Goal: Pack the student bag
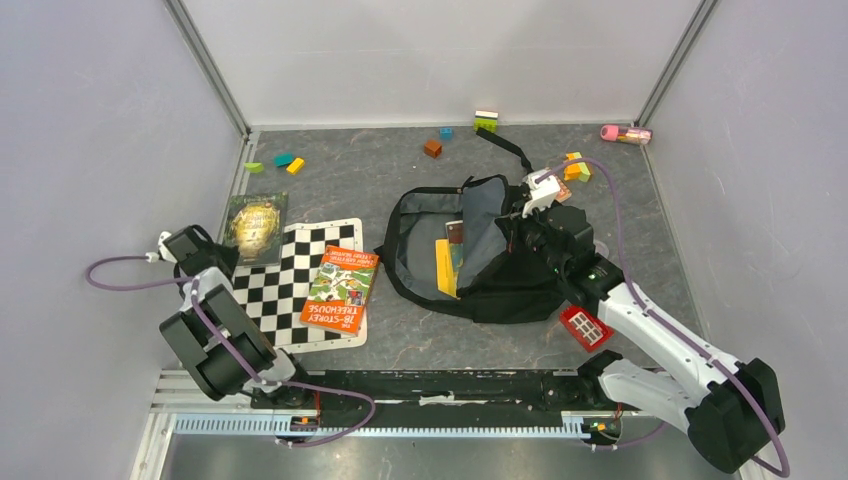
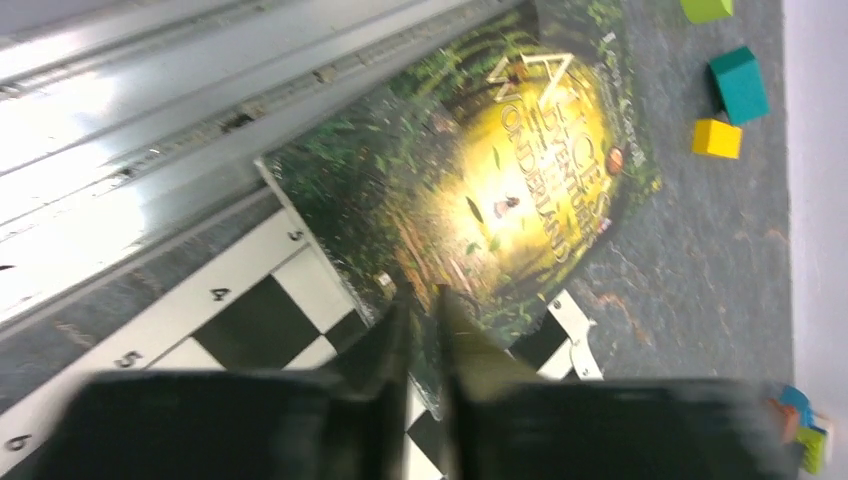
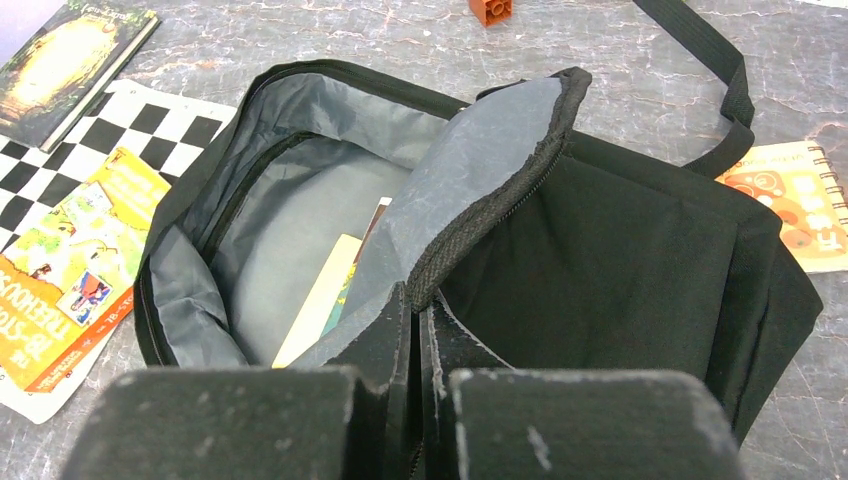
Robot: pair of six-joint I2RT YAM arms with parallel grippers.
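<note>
An open black bag (image 1: 420,280) with grey lining holds a yellow book (image 1: 445,265) and another book. My right gripper is shut at the bag's flap edge; whether it pinches fabric is unclear. My left gripper (image 1: 225,250) is near the left wall beside the dark Alice in Wonderland book (image 2: 500,190), its blurred fingers low in the left wrist view. The orange Treehouse book (image 1: 340,290) lies on a checkered mat (image 1: 260,310) left of the bag.
Loose blocks (image 1: 432,148) lie along the back, with a pink cylindrical case (image 1: 626,134) at back right. An orange notebook (image 3: 785,205) and a red item (image 1: 585,327) lie right of the bag. Walls bound the left and right sides.
</note>
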